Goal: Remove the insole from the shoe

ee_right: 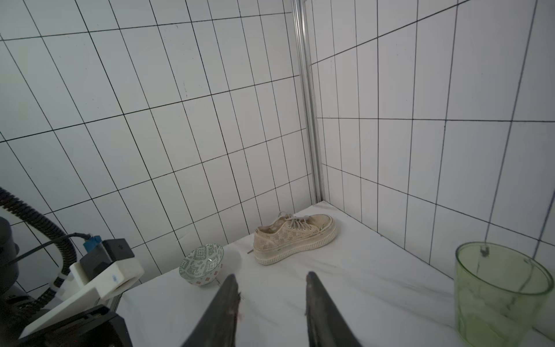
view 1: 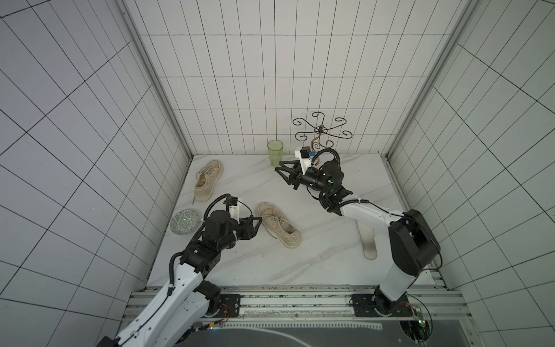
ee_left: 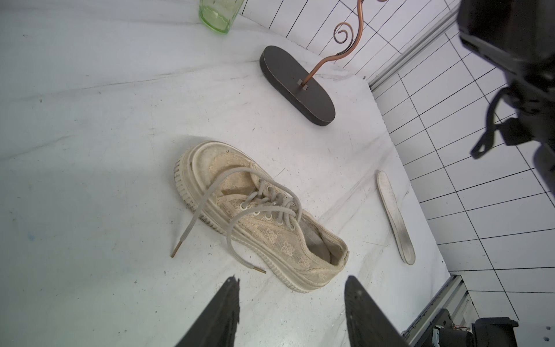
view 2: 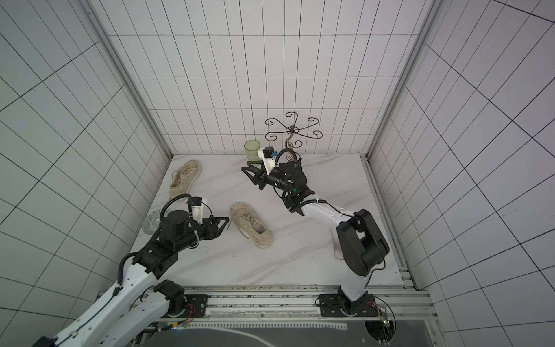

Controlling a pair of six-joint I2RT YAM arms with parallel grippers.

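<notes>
A beige sneaker (view 1: 277, 224) lies in the middle of the table, laces loose over its side, toe toward the back left. A pale insole (ee_left: 395, 217) lies apart from it at the right, flat on the table. My left gripper is open at the shoe's near side, with nothing between its fingers. My right gripper is raised above the back middle, near the green glass, its fingers apart with nothing seen between them. A second sneaker (ee_right: 294, 237) stands at the back left.
A green glass (ee_right: 497, 295) stands at the back. A metal scroll stand (ee_left: 294, 86) on a dark oval base is at the back right. A patterned bowl (view 1: 183, 222) sits at the left. Tiled walls close in three sides.
</notes>
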